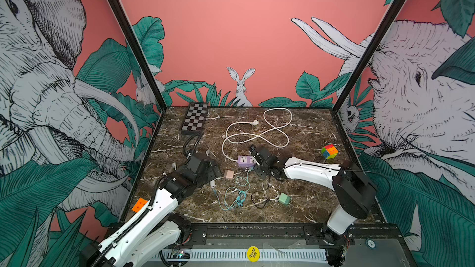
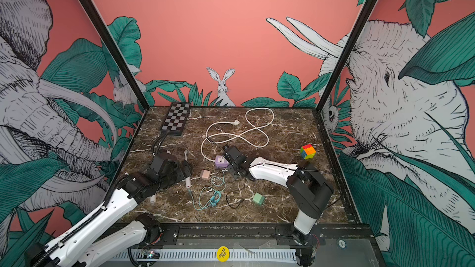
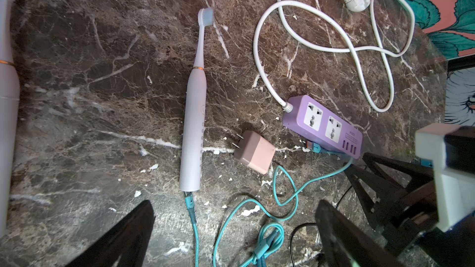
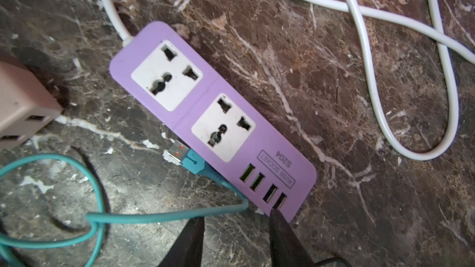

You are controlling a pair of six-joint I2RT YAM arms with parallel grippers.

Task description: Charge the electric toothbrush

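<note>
In the left wrist view a white electric toothbrush (image 3: pixel 193 128) lies flat, a teal cable (image 3: pixel 193 217) attached at its base; another (image 3: pixel 7 108) lies at the left edge. A pink adapter (image 3: pixel 254 152) lies prongs exposed beside the purple power strip (image 4: pixel 165 113). The teal USB plug (image 4: pixel 193 160) lies against the strip's side, outside its ports. My left gripper hangs over the toothbrush and cable, open and empty. My right gripper is open just beside the strip's USB end, nothing between its fingers.
A white cord (image 1: pixel 282 145) loops behind the strip. A checkered board (image 1: pixel 194 116) stands back left, a coloured cube (image 1: pixel 329 151) at right, a green adapter (image 1: pixel 284 198) and black cable at front.
</note>
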